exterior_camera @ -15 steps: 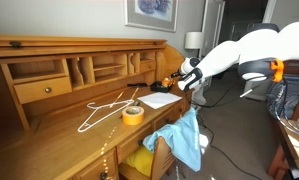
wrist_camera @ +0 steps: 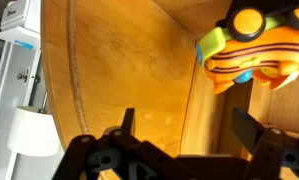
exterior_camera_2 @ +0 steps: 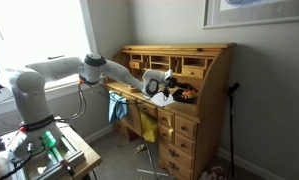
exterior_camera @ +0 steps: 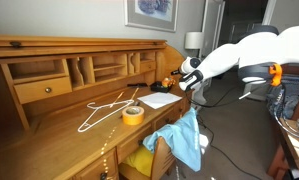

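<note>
In the wrist view my gripper is open, with nothing between its dark fingers. An orange toy (wrist_camera: 229, 68) with orange, black-rimmed circles and a lime-green band lies beyond the fingers, toward the upper right and partly cut off by the frame edge. From the side, the gripper (exterior_camera: 175, 76) hangs over the far right end of the wooden desk, close to a small orange shape (exterior_camera: 167, 82). A black tray (exterior_camera_2: 185, 101) with orange items in it shows at that end of the desk.
White paper (exterior_camera: 159, 100), a roll of orange tape (exterior_camera: 133, 115) and a white hanger (exterior_camera: 101, 113) lie on the desktop. A blue cloth (exterior_camera: 186, 140) hangs in front of the desk. The desk's curved side panel (wrist_camera: 124, 65) rises close beside the gripper.
The gripper end of the arm appears to have shifted very slightly at the desk's far right. The desk objects stay where they were.
</note>
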